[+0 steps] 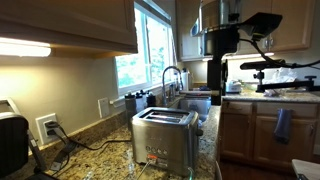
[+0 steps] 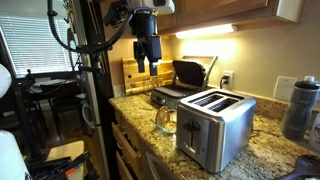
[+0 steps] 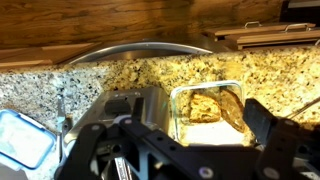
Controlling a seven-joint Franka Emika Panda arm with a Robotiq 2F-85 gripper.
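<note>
My gripper hangs in the air over the counter, pointing down. In the wrist view its dark fingers are spread wide, and nothing is held between them. A clear glass dish with pieces of bread inside lies below, between the fingers in that view. Close beside the dish stands a silver two-slot toaster, its slots looking empty in exterior view 2. Exterior view 1 shows the gripper nearer the camera than the toaster, with the dish hidden.
A pale blue-rimmed container sits on the granite counter past the toaster. At the back of the counter are a grey bottle and a dark appliance. An upper cabinet overhangs the counter.
</note>
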